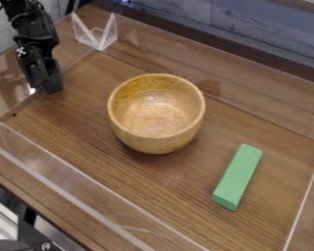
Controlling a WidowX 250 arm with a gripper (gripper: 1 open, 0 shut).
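My black gripper (pixel 42 78) hangs low at the upper left edge of the wooden tray, with its arm reaching up out of view. Its fingertips are dark and small, so the gap between them is hard to make out. A yellow wooden bowl (pixel 157 137) sits near the middle, and a green block (pixel 237 178) lies at the lower right, both well away from the gripper.
The wooden tray floor (pixel 133 201) is bare around the bowl and block. A clear plastic bracket (pixel 97 32) stands at the upper left, and a blue-grey wall (pixel 238 25) runs along the back.
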